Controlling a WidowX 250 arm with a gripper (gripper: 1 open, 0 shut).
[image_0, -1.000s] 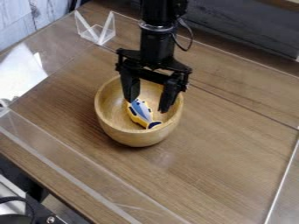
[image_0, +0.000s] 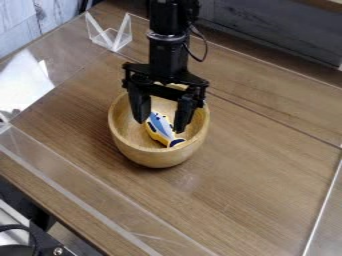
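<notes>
A light wooden bowl (image_0: 132, 140) sits on the table, holding a blue, white and yellow toy (image_0: 162, 128) that lies at a slant in it. My black gripper (image_0: 160, 110) hangs over the bowl with its fingers spread open, one at each side above the toy. Its body hides the back of the bowl.
The wooden table (image_0: 261, 170) is clear to the right and in front. A clear plastic piece (image_0: 110, 32) stands at the back left. A white glare patch lies on the left, and a dark cable is at the lower left edge.
The gripper has shifted slightly to the left over the bowl. The bowl and toy look unmoved.
</notes>
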